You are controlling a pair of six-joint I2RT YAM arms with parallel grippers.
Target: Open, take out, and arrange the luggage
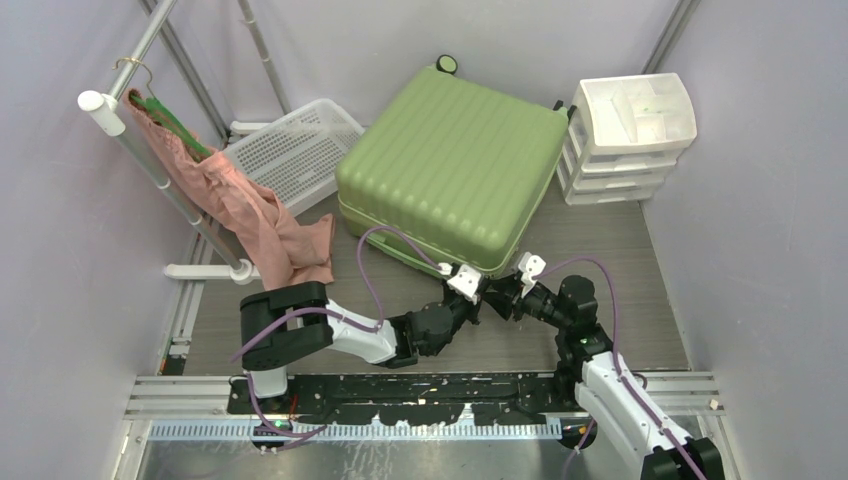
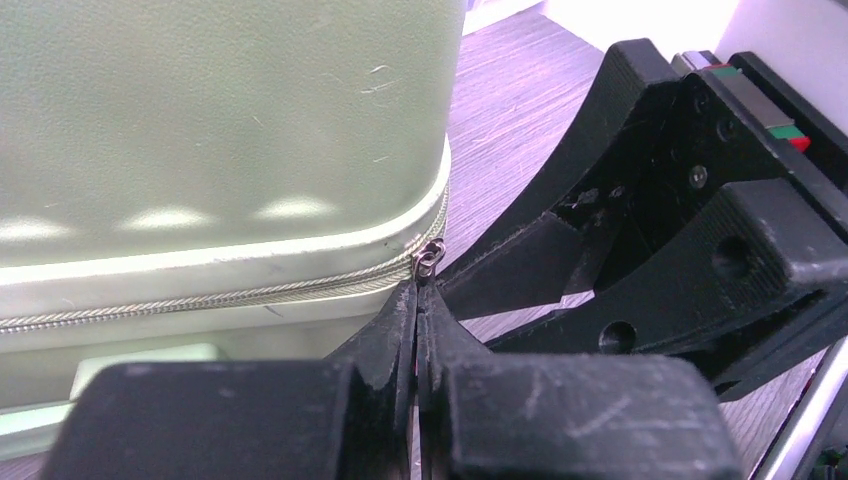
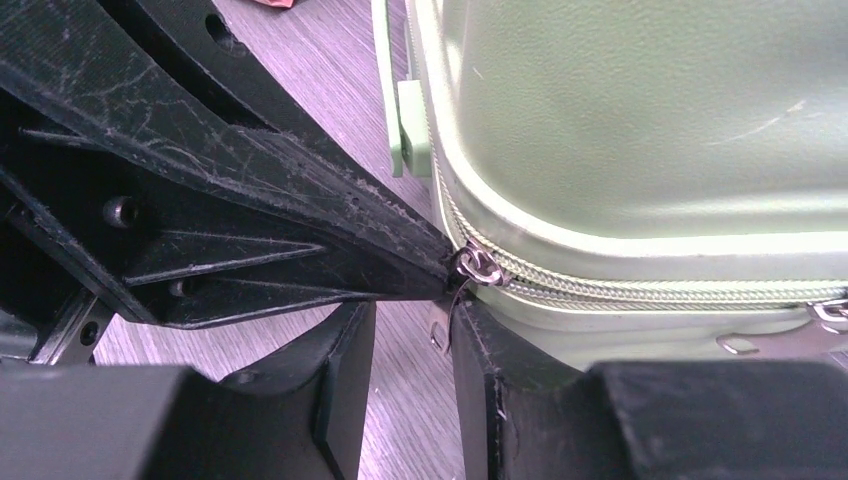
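Note:
A green ribbed suitcase (image 1: 450,170) lies flat, its zipper running round the near corner. Both grippers meet at that corner. My left gripper is shut with its tips at a zipper pull (image 2: 428,258); whether the pull's tab sits between them is hard to tell. In the right wrist view, my right gripper stands open, its fingers beside a dangling zipper tab (image 3: 439,325), with the left gripper's black finger reaching to the slider (image 3: 478,264). A second pull (image 3: 825,322) shows further along the zipper.
Pink trousers (image 1: 250,210) hang on a rail at left, reaching the floor (image 1: 620,280). A white basket (image 1: 290,150) stands behind them, and a clear drawer unit (image 1: 625,130) at back right. Grey walls enclose the area.

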